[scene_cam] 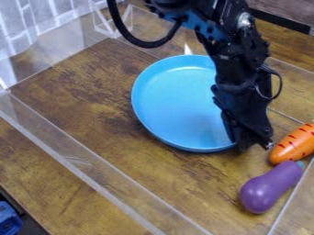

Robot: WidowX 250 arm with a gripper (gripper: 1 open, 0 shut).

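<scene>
A blue round plate [172, 103] lies on the wooden tabletop. The dark gripper [251, 138] reaches down from the top to the plate's right rim, its tip low beside it; whether it holds anything or is open is hard to tell. An orange carrot [296, 143] lies at the right edge, just right of the gripper. A purple eggplant [265, 191] lies below the carrot, nearer the front.
Bare wooden table [68, 101] spreads to the left and front. Clear edging runs along the left and bottom. A small blue object [7, 220] shows at the bottom left corner.
</scene>
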